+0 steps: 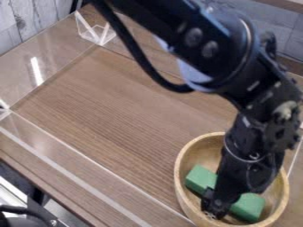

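Observation:
A tan round bowl (185, 168) sits at the lower right of the table. Inside it lies a green block (246, 207), partly covered by my gripper (228, 199). The gripper reaches down into the bowl over the block's middle, open; its far finger is largely hidden behind the near parts of the hand.
The wooden table (106, 106) is clear left of and behind the bowl. A clear plastic piece (95, 28) stands at the far top left, and a grey tiled wall runs along the top right.

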